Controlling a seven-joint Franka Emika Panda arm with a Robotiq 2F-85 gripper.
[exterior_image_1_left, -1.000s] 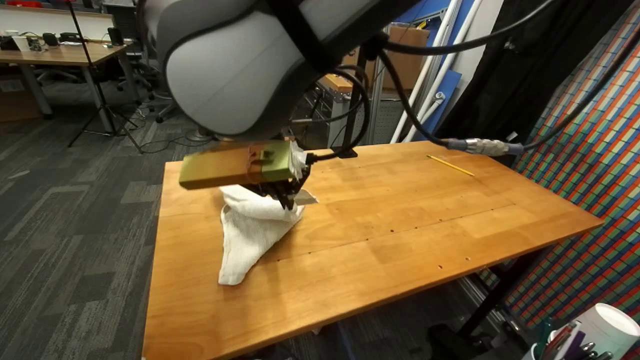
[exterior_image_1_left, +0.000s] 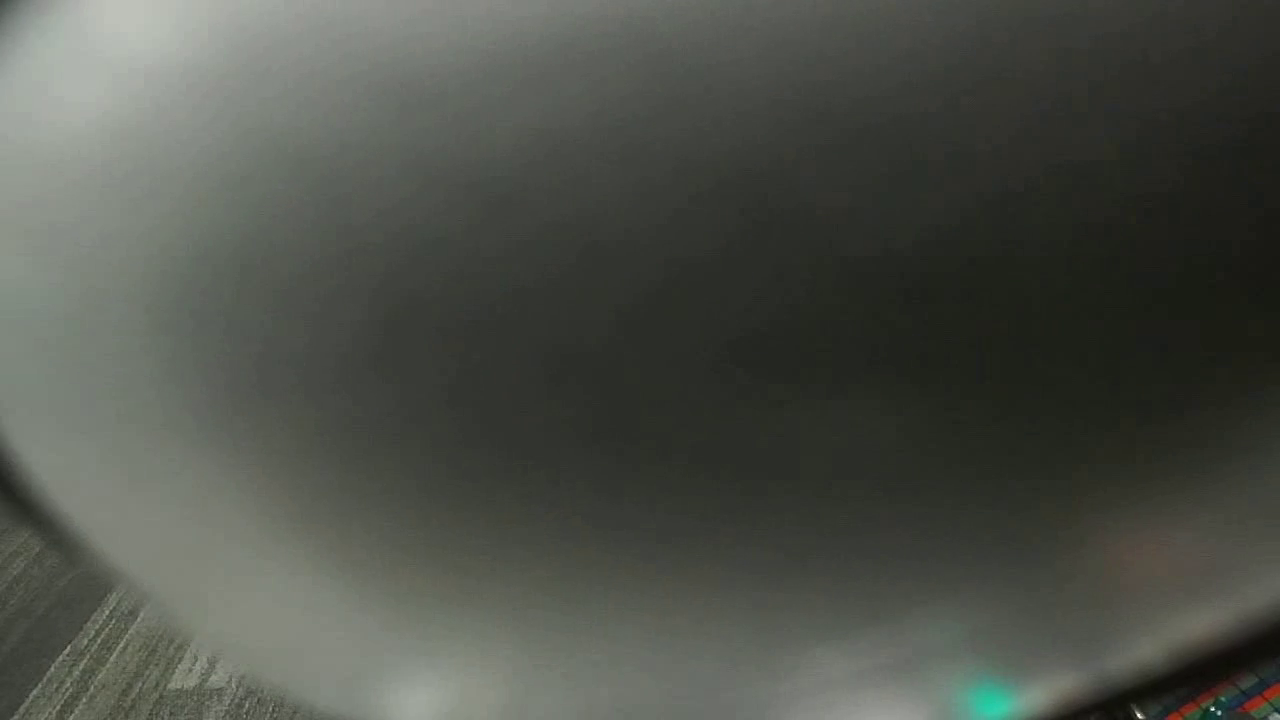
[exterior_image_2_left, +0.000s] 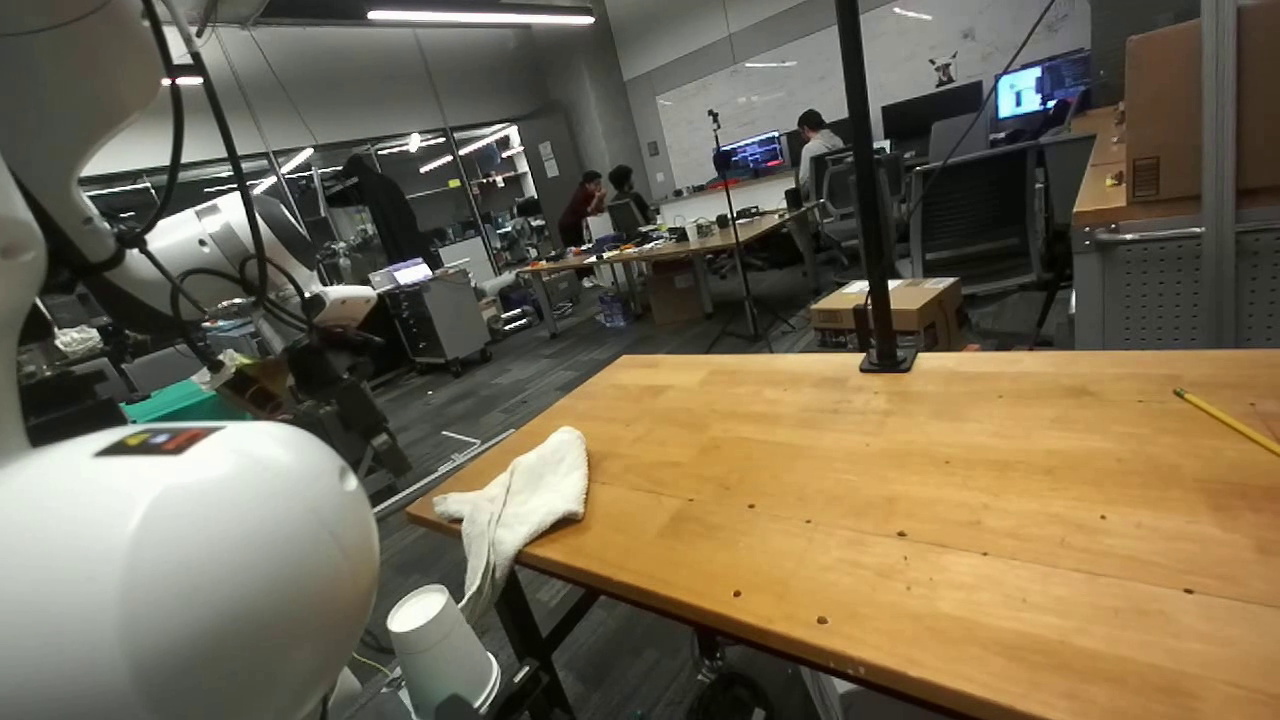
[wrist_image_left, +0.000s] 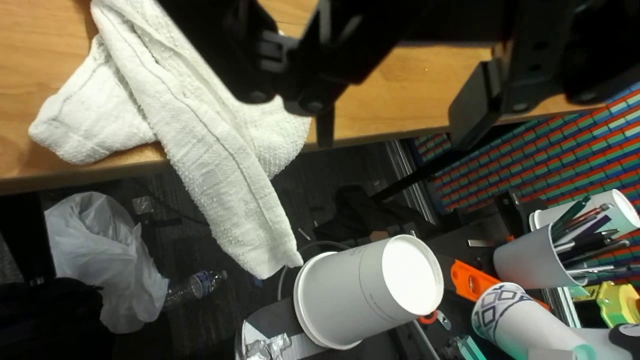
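Note:
A white towel (exterior_image_2_left: 522, 504) lies crumpled at the table's near left corner, one end drooping over the edge. From the wrist camera, the same towel (wrist_image_left: 204, 144) drapes off the wooden tabletop, its tip close to a white cup (wrist_image_left: 360, 291). My gripper is open: its dark fingers stand apart with nothing visible between them, to the right of the towel and clear of its hanging end. Exterior view 1 is almost wholly blocked by a blurred grey surface, likely my arm. In exterior view 2 the gripper itself does show, at the left.
Beyond the table edge stand a pen holder (wrist_image_left: 531, 261) and a patterned cup (wrist_image_left: 510, 312). A yellow pencil (exterior_image_2_left: 1230, 420) lies at the table's far right, and a black post (exterior_image_2_left: 873, 192) rises from its back edge. The middle of the tabletop is bare.
A second ago the gripper was above the towel, which lay on the tabletop. Now the arm has swung close to the exterior view 1 camera, and the towel hangs over the table's edge.

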